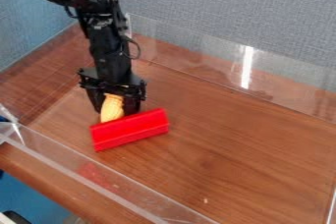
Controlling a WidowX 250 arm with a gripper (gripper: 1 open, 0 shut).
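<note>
My black gripper (113, 94) is low over the wooden floor at the left of the camera view, shut on a pale yellow-orange rounded object (112, 111). Its fingertips are partly hidden by that object. A red elongated block (130, 130) lies just in front of the yellow object, close against it or touching it; I cannot tell which.
The wooden surface (243, 159) is clear to the right. Transparent low walls (289, 93) border it at the back and along the front left, near the red block. Grey and blue padded walls stand behind.
</note>
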